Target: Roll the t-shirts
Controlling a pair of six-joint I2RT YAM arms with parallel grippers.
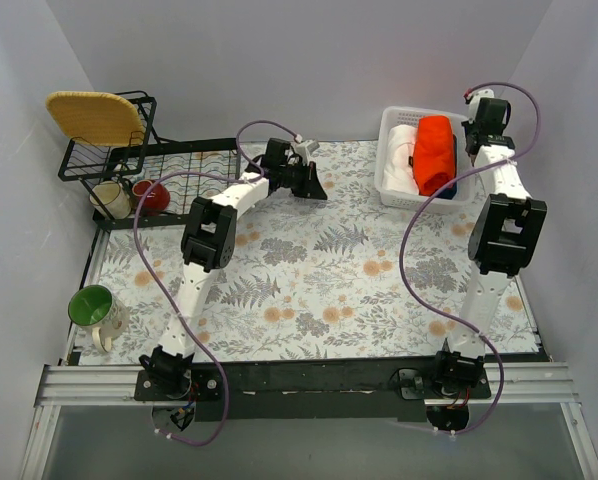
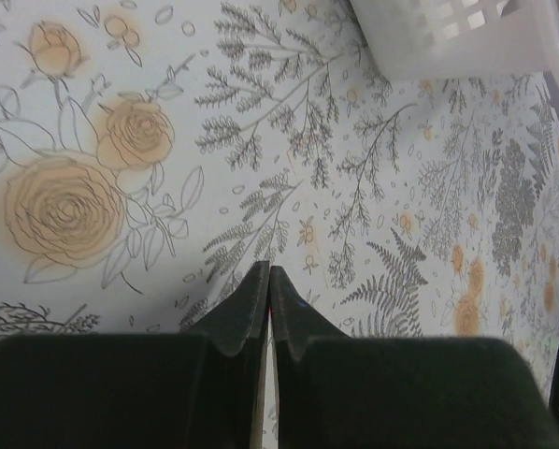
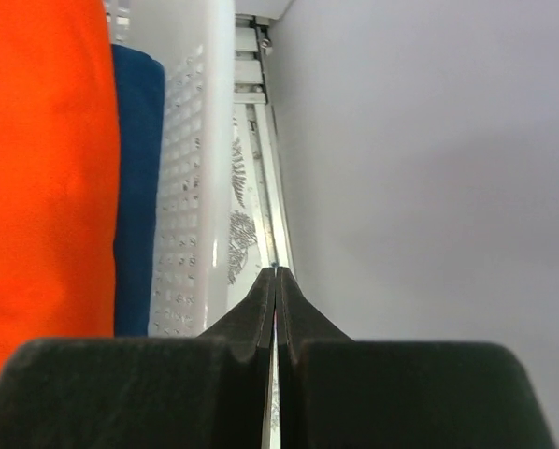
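Note:
Inside the white basket (image 1: 387,185) at the back right lie an orange shirt (image 1: 434,155), a white shirt (image 1: 400,160) to its left, and a dark blue shirt (image 3: 139,159) at its right side. All look bundled lengthwise. My left gripper is shut over the bare patterned cloth, left of the basket, with nothing visible between its fingers. My right gripper is also shut and empty-looking; it stands outside the basket's right wall, between it and the grey side wall. In the top view the right gripper's tips partly hide the basket edge.
At the back left stands a black rack (image 1: 194,165) with a red mug (image 1: 152,196), a cream mug (image 1: 112,200) and a flat yellow woven item (image 1: 94,118). A green-lined mug (image 1: 97,314) sits at the left. The patterned tablecloth (image 1: 319,290) is clear in the middle.

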